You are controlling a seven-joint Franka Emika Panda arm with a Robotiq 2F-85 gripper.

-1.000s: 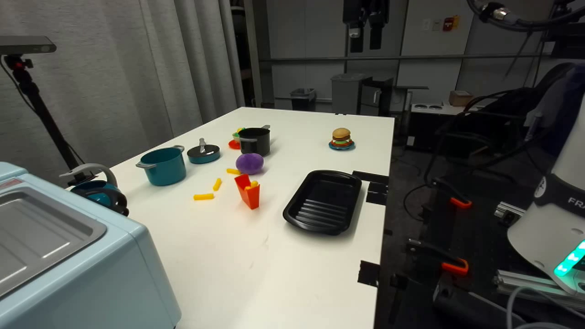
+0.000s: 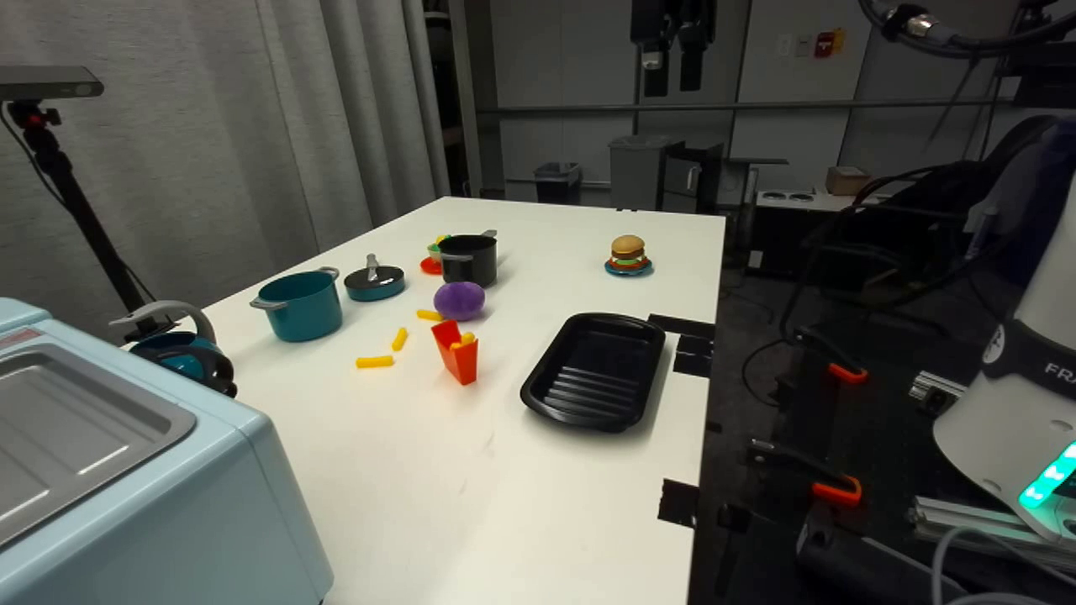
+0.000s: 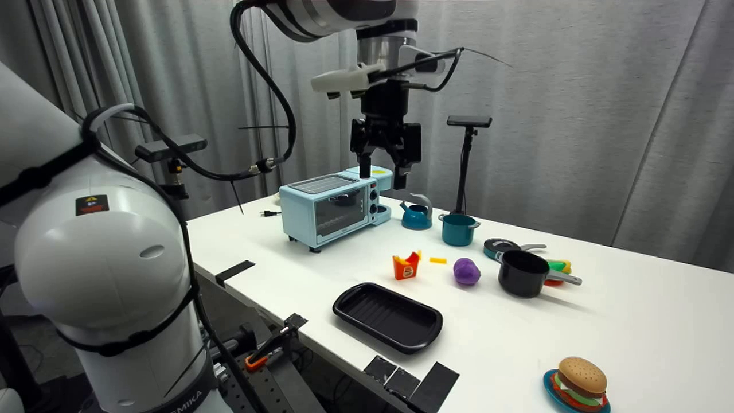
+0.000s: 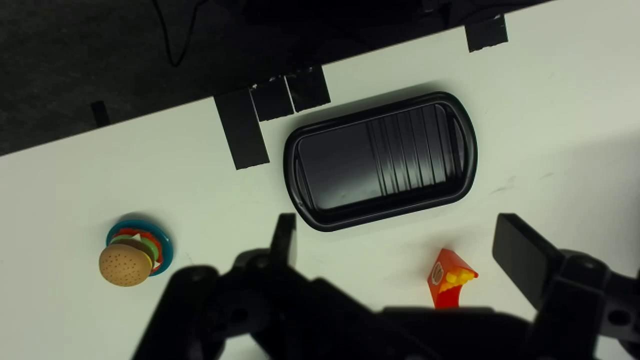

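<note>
My gripper is open, its two fingers wide apart with nothing between them. High above the white table, the gripper (image 3: 382,178) hangs clear of every object. Below it in the wrist view lie a black ridged tray (image 4: 345,165) and a red fries box (image 4: 442,277) with yellow fries inside. The tray (image 2: 595,371) is empty. A toy burger (image 4: 127,262) rests on a small teal plate (image 4: 168,245), off to the left in the wrist view. Several loose yellow fries (image 2: 374,361) lie near a purple vegetable (image 2: 460,299).
A light blue toaster oven (image 3: 300,215) stands at one end of the table. Along the back are a teal kettle (image 3: 416,216), a teal pot (image 3: 457,230), a lidded pan (image 3: 500,245) and a black pot (image 3: 523,275). Bare table surrounds the burger.
</note>
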